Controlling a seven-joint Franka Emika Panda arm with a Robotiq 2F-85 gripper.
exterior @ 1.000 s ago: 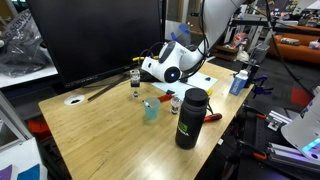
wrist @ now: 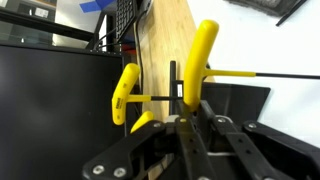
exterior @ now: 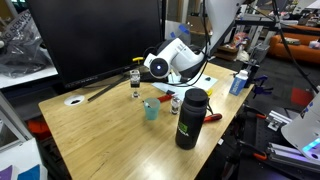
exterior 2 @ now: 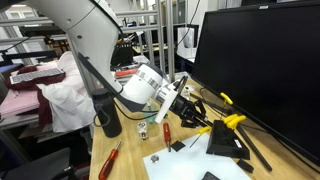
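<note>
In the wrist view a yellow-handled tool (wrist: 200, 55) stands with the lower end of its handle between the fingertips of my gripper; the fingers are shut on it. A thin dark shaft runs from that handle to the right. Two more yellow handles (wrist: 125, 92) lie just left of it. In exterior view 2 the gripper (exterior 2: 192, 118) is over the table, by the yellow handle (exterior 2: 203, 131) and beside a black holder (exterior 2: 228, 142). The arm itself hides most of the fingers in exterior view 1.
A large black monitor (exterior: 105, 40) stands behind the work area. A black cylinder (exterior: 191, 120), a light blue cup (exterior: 151, 109) and small clear jars (exterior: 176, 104) are on the table. A white sheet (exterior 2: 180, 160) and red screwdriver (exterior 2: 109, 163) lie near. The table's left part is clear.
In exterior view 1 the arm's wrist has shifted slightly to the left and up. The objects on the table stay where they were.
</note>
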